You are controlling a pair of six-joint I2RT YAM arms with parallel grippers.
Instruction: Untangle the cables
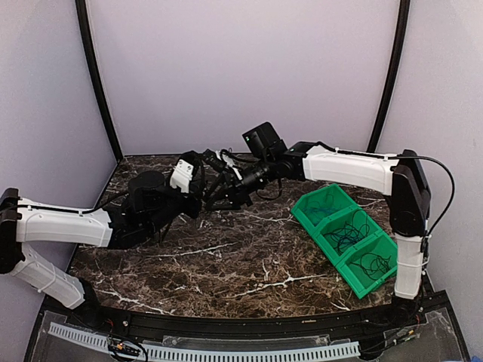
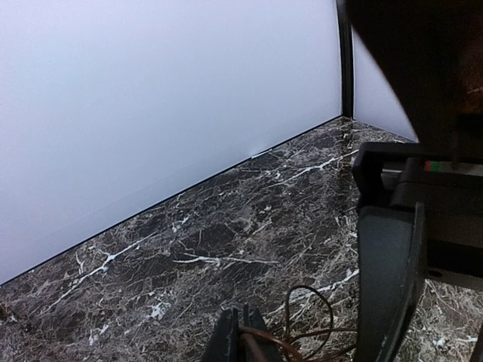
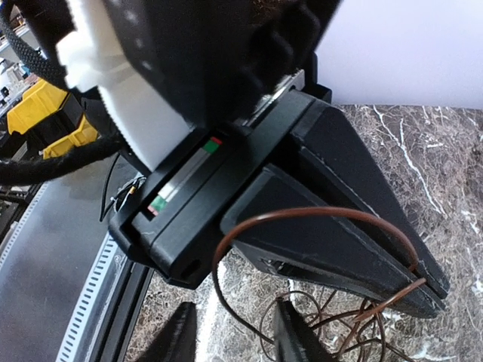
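Observation:
A brown cable (image 3: pixel 324 213) is pinched between the fingertips of my left gripper, which is shut on it. In the right wrist view it forms a wide loop across the left gripper's fingers (image 3: pixel 302 241), and more tangled strands (image 3: pixel 362 328) hang below the tips. My right gripper is part open close by. Part of the loop appears between its fingertips in that view; whether it lies inside the gripper I cannot tell. Both grippers meet above the left-middle of the table in the top view, where they hide the cable.
On the right of the table stands a green bin (image 1: pixel 335 252) with three compartments. Thin cables (image 1: pixel 347 237) lie in them, bluish at the back and darker towards the front. The marbled table (image 1: pixel 226 264) is bare in front of the grippers.

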